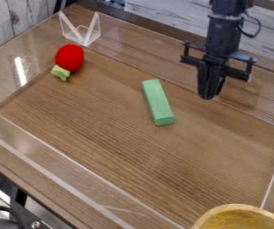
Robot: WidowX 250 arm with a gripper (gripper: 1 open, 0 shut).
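Note:
My black gripper (209, 89) hangs at the upper right of the wooden table, its fingers pointing down and shut, with nothing visible between them. Left of it and a little nearer, a flat green bar (158, 102) lies on the wood, apart from the fingers. At the left, a red ball-like object (70, 57) sits with a small light-green piece (61, 72) just in front of it.
A clear plastic V-shaped piece (81, 29) stands at the back left. A yellow bowl (241, 219) is cut off at the bottom right. The middle and front of the table (115, 161) are mostly clear.

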